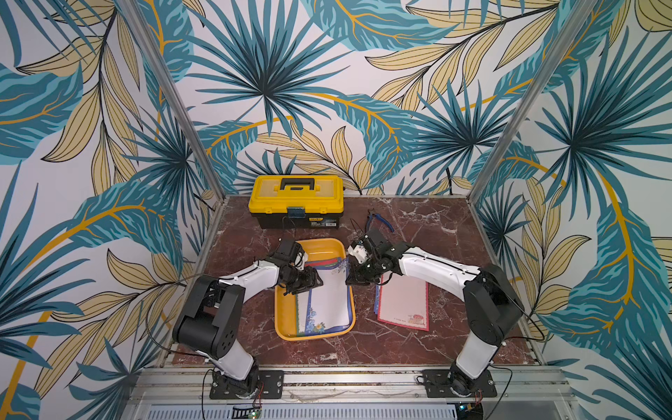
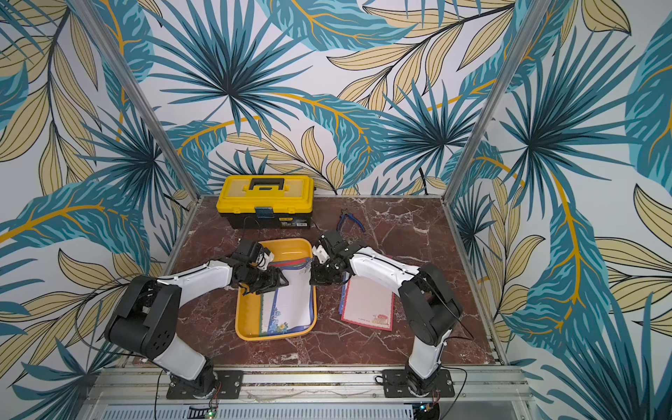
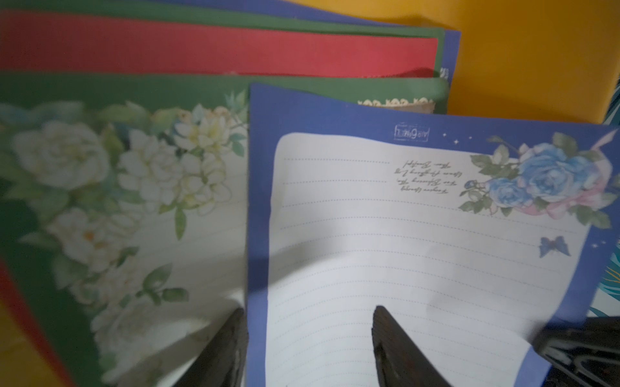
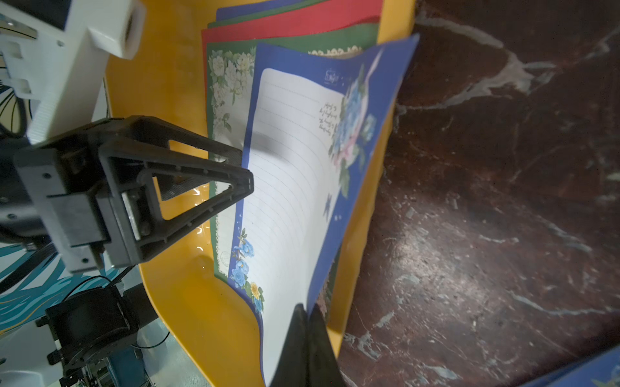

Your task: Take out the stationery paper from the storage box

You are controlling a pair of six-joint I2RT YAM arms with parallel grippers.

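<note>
A blue-bordered lined sheet (image 4: 290, 161) with blue roses lies over green-bordered floral paper (image 3: 84, 213) in the yellow storage box (image 4: 193, 329). My right gripper is shut on the sheet's right edge, which curls up against the box's side wall. Over the sheet, my left gripper stands open, its fingers (image 3: 226, 351) apart with nothing visibly pinched between them. Red paper (image 4: 290, 22) shows under the stack at the far end. In the top left view the arms partly cover the far part of the stack.
Pink-bordered paper (image 1: 404, 301) lies on the marble table (image 1: 448, 259), right of the box. Behind the box stands a yellow-lidded toolbox (image 1: 297, 199). Blue-handled pliers (image 1: 380, 221) lie to the toolbox's right. Both grippers are close together over the box.
</note>
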